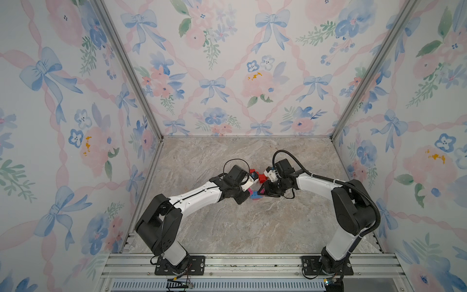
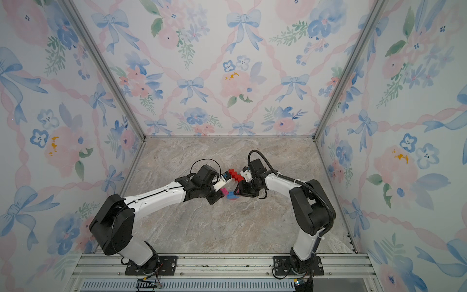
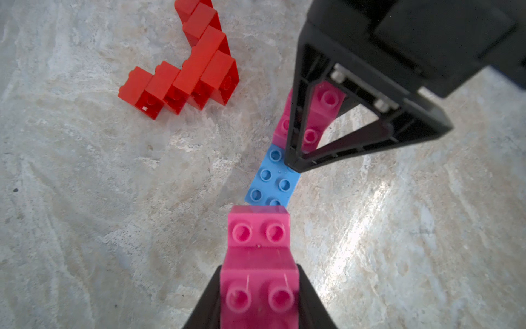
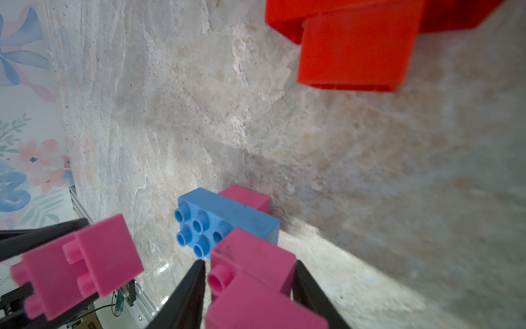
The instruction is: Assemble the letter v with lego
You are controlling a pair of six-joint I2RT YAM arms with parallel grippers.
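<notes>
My left gripper is shut on a pink brick piece (image 3: 258, 257) with studs facing up in the left wrist view. My right gripper is around a pink piece (image 4: 252, 257) attached to a blue brick (image 4: 235, 213), with more pink behind the blue. Whether its fingers press on the pink piece is unclear. The left-held piece hangs to the left of this assembly in the right wrist view, apart from it.
A stepped row of several red bricks (image 3: 202, 60) lies on the marble floor (image 3: 109, 208) beyond the pieces. Patterned walls enclose the floor; open space surrounds the bricks.
</notes>
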